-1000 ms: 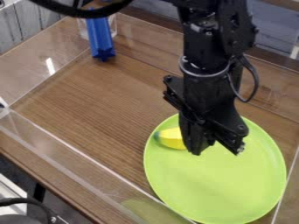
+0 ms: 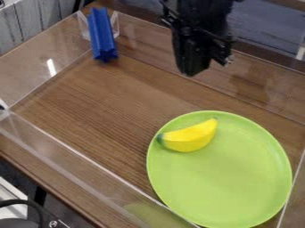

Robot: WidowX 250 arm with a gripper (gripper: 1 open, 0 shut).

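Observation:
My gripper [image 2: 191, 53] is raised at the top centre, dark and partly cut off by the frame's edge; whether it is open or shut is hard to make out. Below it a yellow banana-like piece [image 2: 187, 135] rests on the upper left part of a green plate [image 2: 233, 183].
A blue object [image 2: 103, 36] stands in a clear holder at the top left of the wooden surface [image 2: 89, 107]. Clear low walls run along the left and near edges. The middle and left of the surface are clear.
My gripper has moved up and back, away from the green plate, uncovering the yellow piece, which stays on the plate.

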